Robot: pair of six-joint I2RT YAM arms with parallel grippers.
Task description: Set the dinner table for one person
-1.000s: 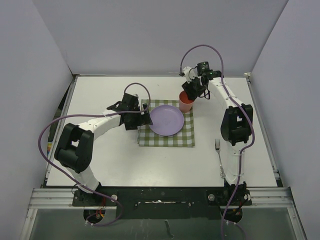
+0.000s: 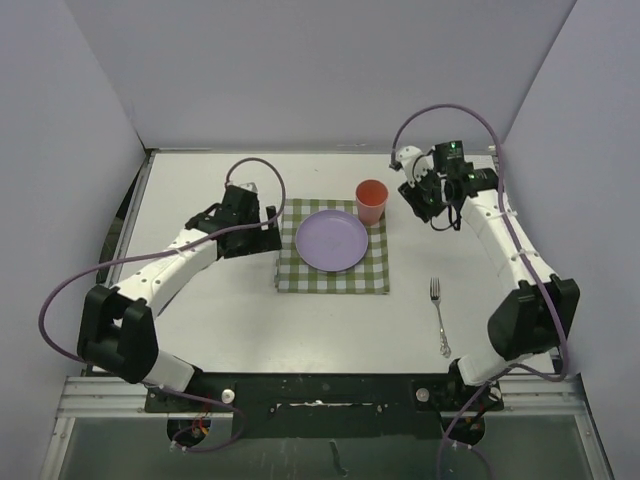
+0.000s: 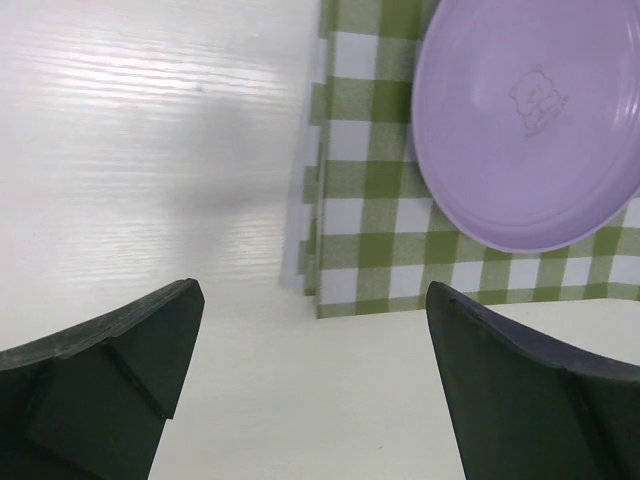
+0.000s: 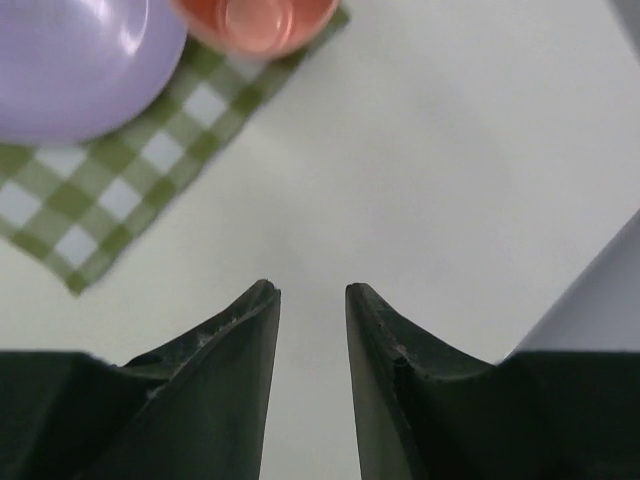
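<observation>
The purple plate [image 2: 332,240] lies flat on the green-and-white checked placemat [image 2: 320,284]. At the mat's upper right corner the orange-red cup [image 2: 371,201] stands, mouth up. A silver fork [image 2: 439,315] rests on the bare table right of the mat, tines pointing away from the robot's base. My left gripper is open and empty, hovering near the mat's left edge. My right gripper is part open with nothing between its fingers, over bare table to the right of the cup.
The white table [image 2: 300,335] is clear in front of the mat. Beyond the right gripper the table's edge meets a grey wall [image 4: 590,300]. Something colourful, partly hidden, lies at the left table edge behind the left arm.
My right gripper has moved right, away from the cup, which stays in place. The left gripper has shifted left, off the plate's edge. Plate, mat and fork have not moved.
</observation>
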